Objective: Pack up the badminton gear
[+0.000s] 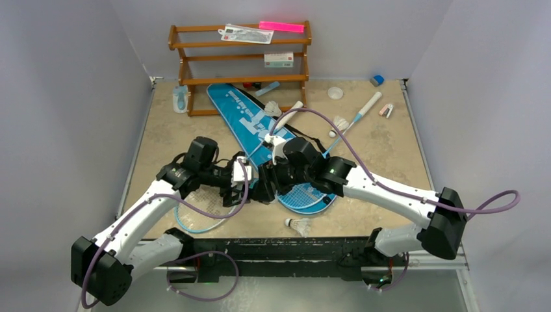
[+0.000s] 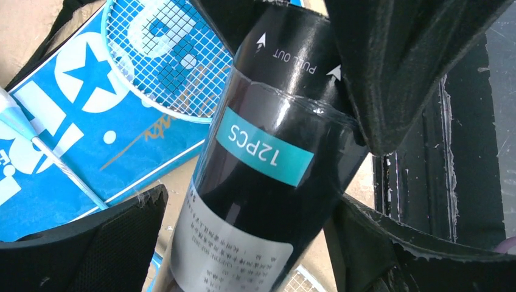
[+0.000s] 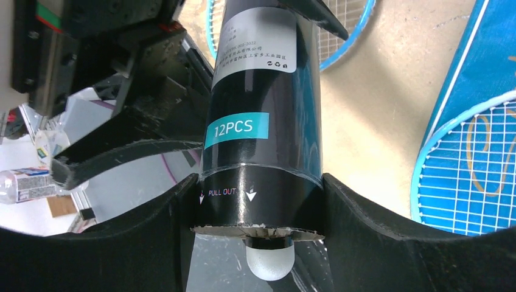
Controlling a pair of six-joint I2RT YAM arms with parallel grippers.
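A black shuttlecock tube [image 3: 261, 152] marked 12PCS hangs between my two grippers. My right gripper is shut on its PULL OUT end, where a white cork tip [image 3: 271, 263] pokes out. My left gripper stands open, its fingers [image 2: 115, 234] on either side of the tube's labelled part. The blue racket bag [image 1: 242, 117] lies flat below. One racket's white handle [image 1: 290, 116] crosses the bag, its head [image 1: 206, 207] at the left front. A second racket [image 1: 369, 104] slants on the right, its head [image 1: 300, 197] over the bag. Loose shuttlecocks [image 1: 299, 225] lie around.
A wooden rack [image 1: 240, 81] stands at the back, with a white box [image 1: 279, 60] and a pink strip [image 1: 281, 26]. A small clear dish [image 1: 335, 93], a blue block [image 1: 377, 80] and a small white-and-red item [image 1: 386, 110] sit back right. Right front table is clear.
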